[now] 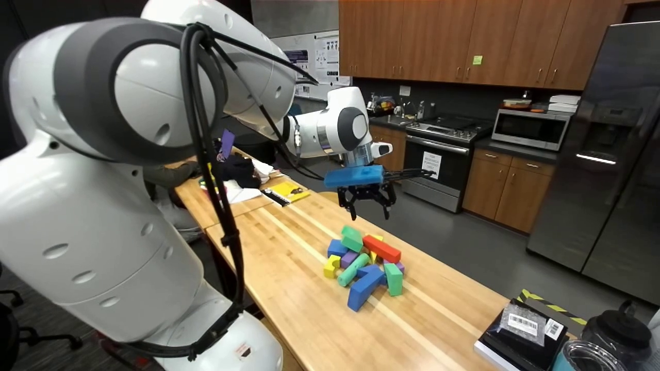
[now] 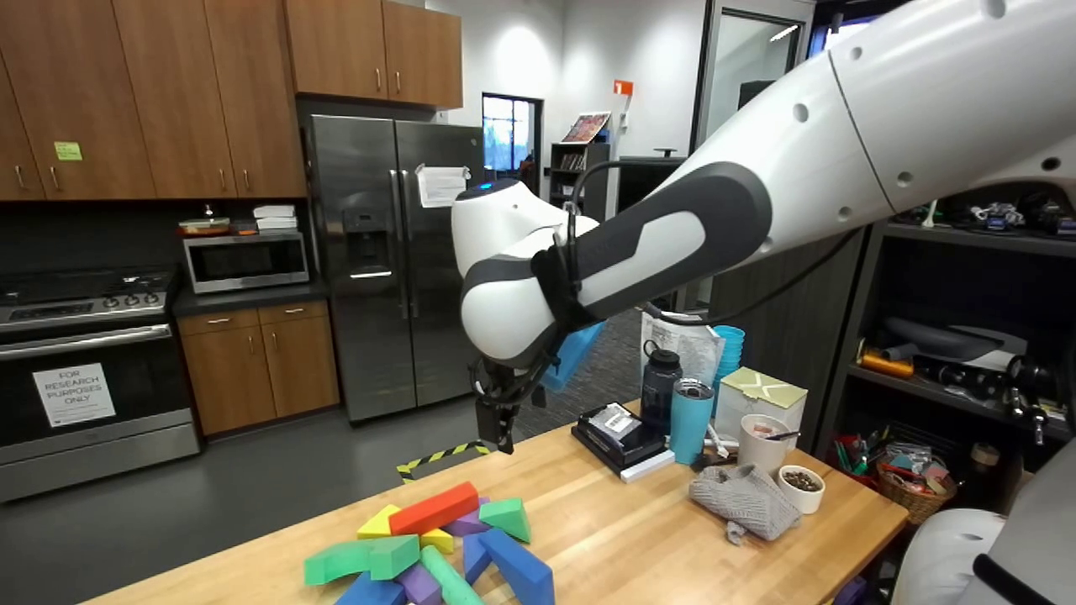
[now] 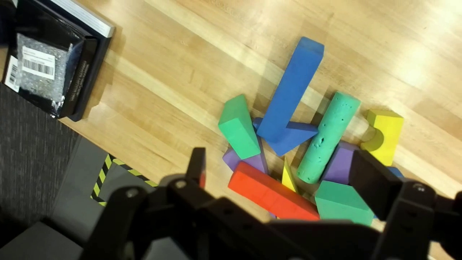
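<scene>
Above the heap of blocks hangs my gripper (image 1: 369, 216), open, its fingers apart and free of any block. The wrist view shows the heap below the fingers. A red block (image 3: 273, 193) lies nearest the gap, beside a green block (image 3: 343, 202). Another green block (image 3: 239, 125) leans on a purple block (image 3: 255, 160). A long blue block (image 3: 291, 89) rests over a blue triangle (image 3: 294, 136). A green cylinder (image 3: 329, 136) lies beside a second purple block (image 3: 341, 162), and a notched yellow block (image 3: 384, 135) is at the right. The dark fingers cover part of the heap.
A black box (image 2: 617, 435) sits at the table's far end, near a dark bottle (image 2: 661, 388), a teal tumbler (image 2: 691, 422), a white mug (image 2: 763, 444) and a grey cloth (image 2: 746, 498). The wooden tabletop (image 1: 278, 266) is bare around the heap.
</scene>
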